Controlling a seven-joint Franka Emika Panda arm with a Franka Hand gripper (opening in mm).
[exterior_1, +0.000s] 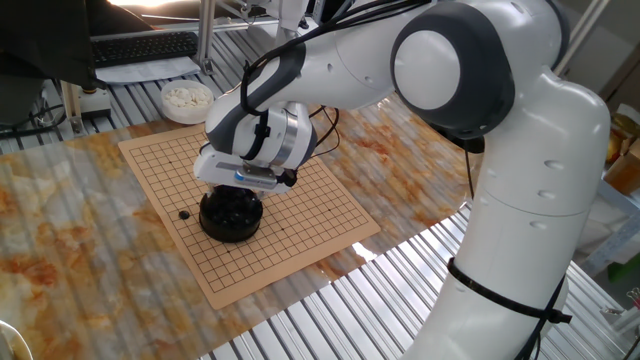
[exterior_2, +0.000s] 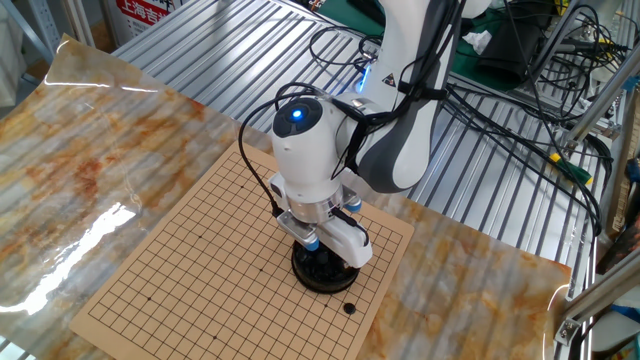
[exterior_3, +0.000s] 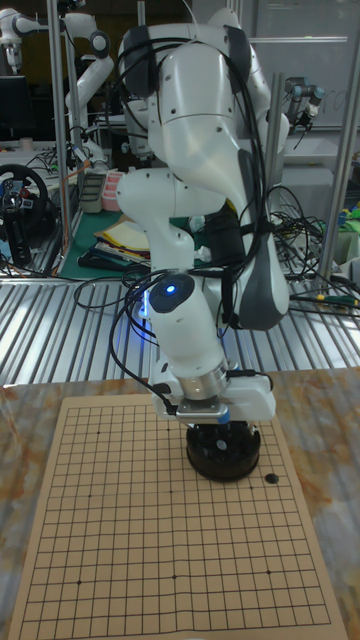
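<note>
A black round bowl (exterior_1: 231, 221) with dark, shiny contents stands upright on the wooden grid board (exterior_1: 310, 232). Directly above it, with the hand close over the rim, is my gripper (exterior_1: 236, 190). In the second exterior view the hand also covers part of the bowl (exterior_2: 325, 282). The hand and the bowl hide the fingertips, so their spacing and anything between them do not show. One black stone (exterior_1: 184, 215) lies on the board beside the bowl, apart from it; the third exterior view shows this stone (exterior_3: 272, 479) to the bowl's right.
A white bowl of white stones (exterior_1: 187, 99) stands behind the board, near a keyboard (exterior_1: 145, 48). Most of the board is bare. Loose cables (exterior_2: 545, 150) lie on the ribbed metal surface (exterior_2: 215, 50) around the arm's base.
</note>
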